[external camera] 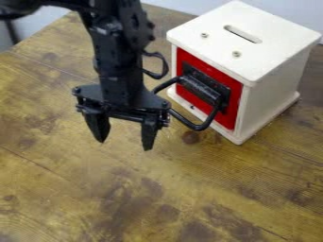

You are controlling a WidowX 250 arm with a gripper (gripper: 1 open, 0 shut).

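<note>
My gripper (124, 135) hangs open over the wooden table at the left of the white box (259, 47), its two black fingers pointing down with nothing between them. The box has a red front panel (226, 114) facing left, with a black hinged fitting (206, 87) and a loop handle sticking out toward my gripper. The top of the box has a slot and two screws.
The wooden table (151, 198) is clear in front of and to the left of the gripper. A pale wall shows at the top left corner, past the table's edge.
</note>
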